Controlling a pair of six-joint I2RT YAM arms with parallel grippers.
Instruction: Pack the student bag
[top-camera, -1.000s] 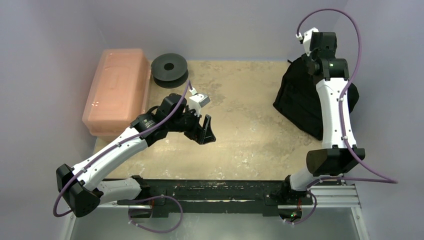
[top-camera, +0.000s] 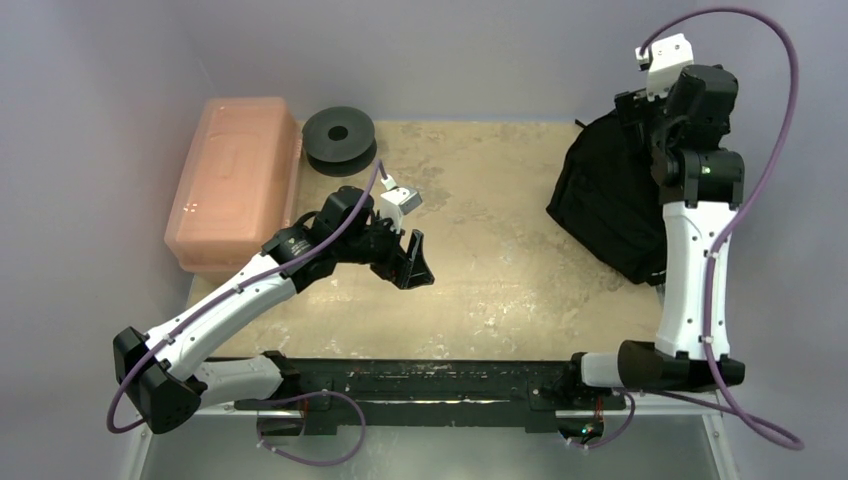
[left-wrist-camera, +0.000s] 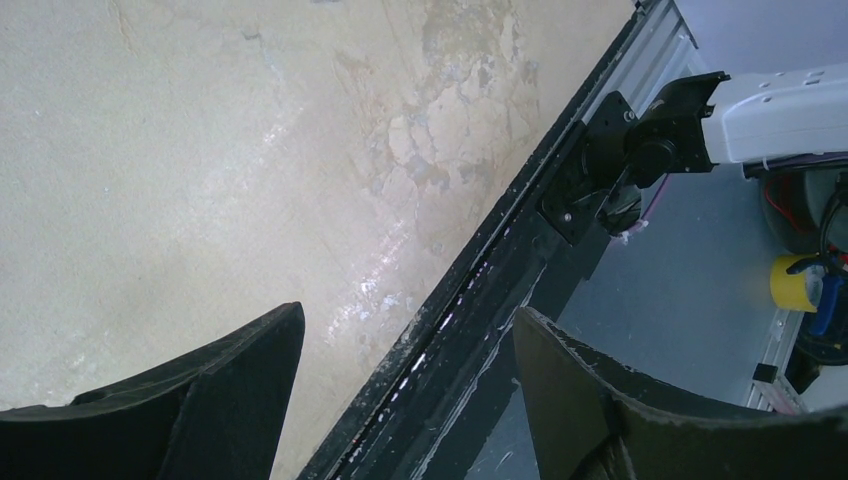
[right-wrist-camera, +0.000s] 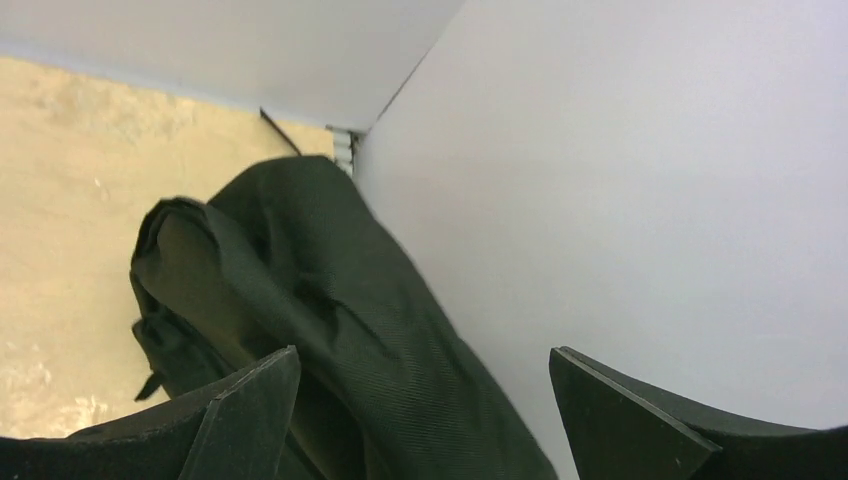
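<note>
The black bag (top-camera: 605, 195) lies at the right end of the table, partly covered by my right arm in the top view. In the right wrist view its dark cloth (right-wrist-camera: 340, 290) rises in folds beside the wall, with its lower part cut off by the frame. My right gripper stands open over the bag, and no cloth shows pinched between its fingers. Over the middle-left of the table, my left gripper is open and empty, with bare table and the front edge beneath it. The bag's inside cannot be seen.
A translucent orange bin (top-camera: 232, 175) lies at the table's left end. Beside it at the back sits a dark grey spool (top-camera: 338, 138). The middle of the tabletop (top-camera: 490, 230) is clear, and a wall closes off the right side.
My right arm has shifted to the right across the bag, uncovering more of its left side and hiding its right side. The left arm has barely moved.
</note>
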